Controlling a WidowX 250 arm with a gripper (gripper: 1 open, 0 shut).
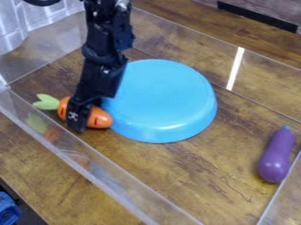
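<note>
A toy carrot [91, 116] with pale green leaves lies on the wooden floor of a clear-walled bin, just left of an upturned blue plate or bowl [165, 101]. The black gripper [88, 111] reaches down over the carrot, its lower end at the orange body; whether its fingers are open or shut is hidden by the dark shape.
A purple toy eggplant [275, 154] lies at the right. The wooden floor [206, 176] is clear in the lower right and at the back. Transparent walls run along the left and front.
</note>
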